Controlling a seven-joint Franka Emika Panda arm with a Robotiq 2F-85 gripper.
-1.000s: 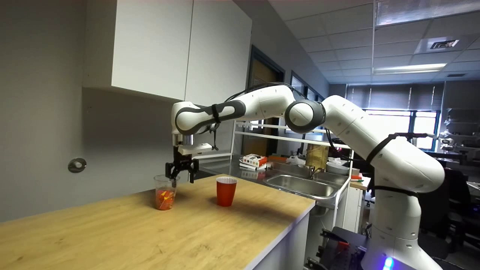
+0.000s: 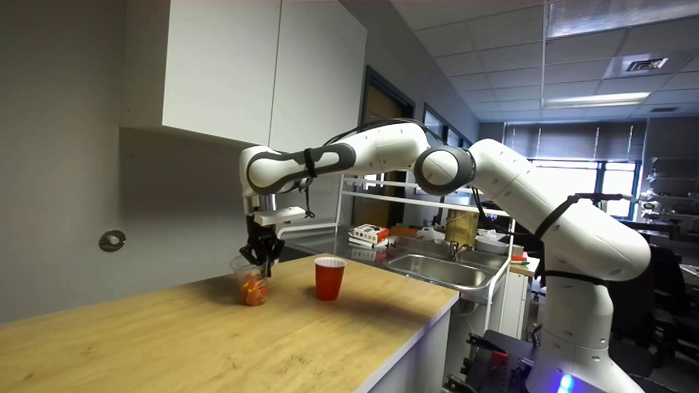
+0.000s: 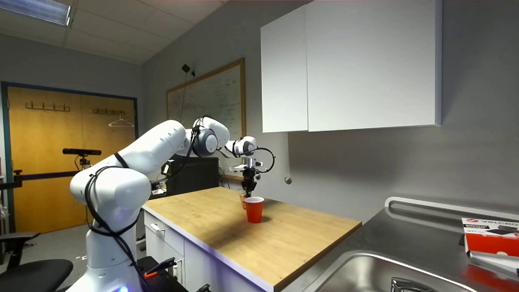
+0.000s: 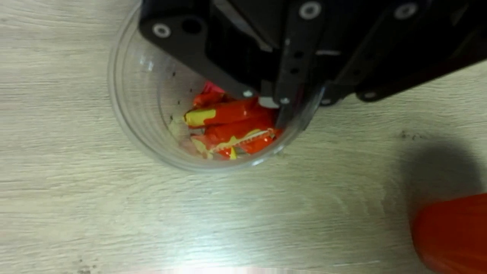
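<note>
A clear plastic cup with red and yellow wrapped candies in it leans to one side at the back of the wooden counter. My gripper is shut on the cup's side wall, near its rim. Looking down in the wrist view, one finger reaches inside the clear cup beside the candies, while the other stays outside. Whether the cup's base is off the counter I cannot tell. A red cup stands upright a short way off; in exterior view 2 it partly hides the clear cup.
The counter is bare in front and to the left in exterior view 1. White cabinets hang above, and a metal sink lies beyond the counter's end.
My gripper has come slightly left, and its fingers have closed on the clear cup's wall. The cup, upright before, now tilts and sits a little further right. The red cup is unmoved.
</note>
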